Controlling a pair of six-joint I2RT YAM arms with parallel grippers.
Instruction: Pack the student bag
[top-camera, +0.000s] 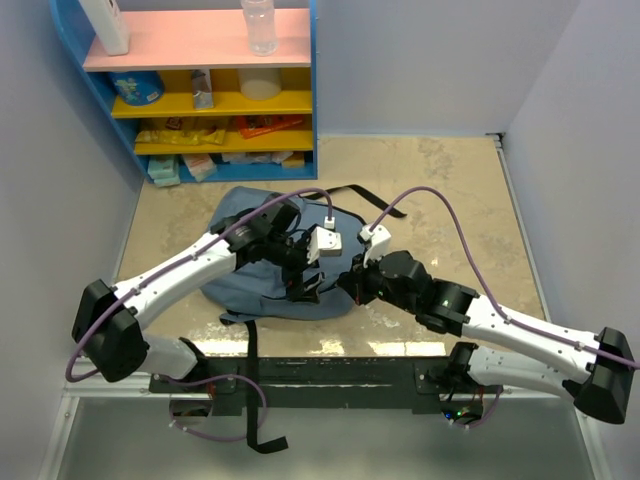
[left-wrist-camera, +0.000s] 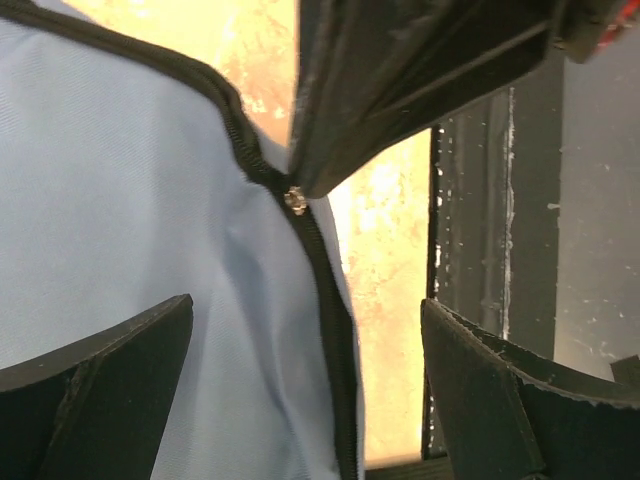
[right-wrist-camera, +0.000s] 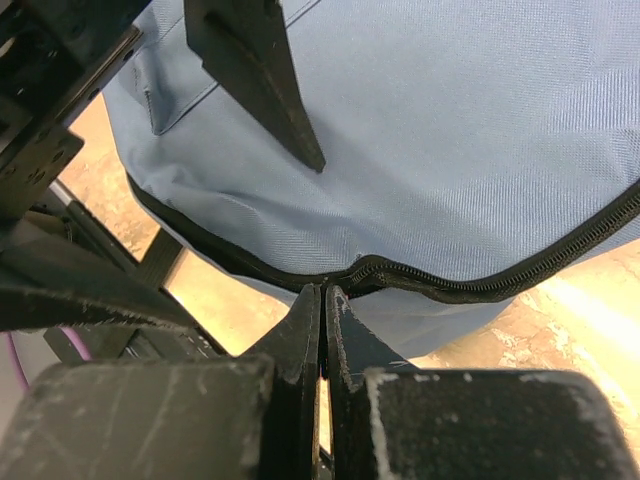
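A grey-blue backpack lies flat on the table, with a black zip along its edge. My left gripper is over the bag; in the left wrist view its fingers are spread wide above the fabric and zip, holding nothing. My right gripper is at the bag's right edge, shut at the zip; its fingertips meet on the zip line, and whether any of it is pinched between them I cannot tell.
A blue shelf unit with bottles and packets stands at the back left. The table is clear on the right. A black strap hangs over the front edge.
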